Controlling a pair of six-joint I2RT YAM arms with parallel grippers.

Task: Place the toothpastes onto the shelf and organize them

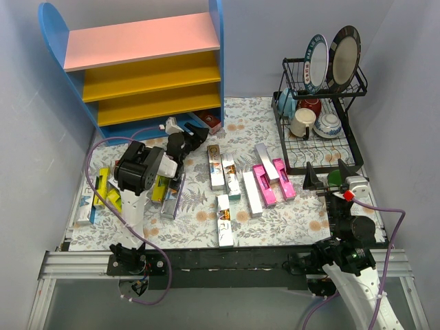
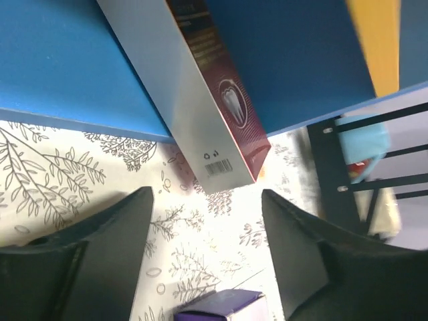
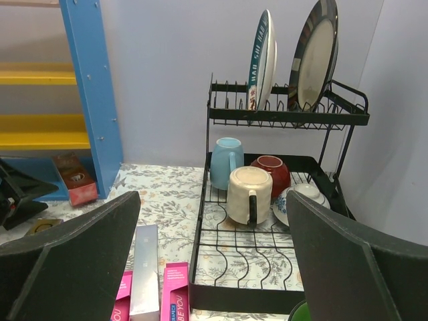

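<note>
In the bottom compartment of the blue shelf [image 1: 94, 103], at its right end, a red-and-silver toothpaste box [image 2: 200, 127] lies with its near end poking past the front edge. My left gripper [image 1: 192, 134] is just in front of it, open, with nothing between its fingers. More boxes lie on the patterned table: white ones [image 1: 224, 220], pink ones [image 1: 265, 184], a silver one [image 1: 268, 165] and yellow ones [image 1: 161, 187], several near the left arm. My right gripper [image 1: 327, 176] stands open at the right, apart from the boxes.
A black dish rack [image 1: 295, 168] with plates, mugs and bowls stands at the back right. A green round thing [image 3: 300, 312] sits by my right gripper. Walls bound both sides; some bare table shows among the boxes.
</note>
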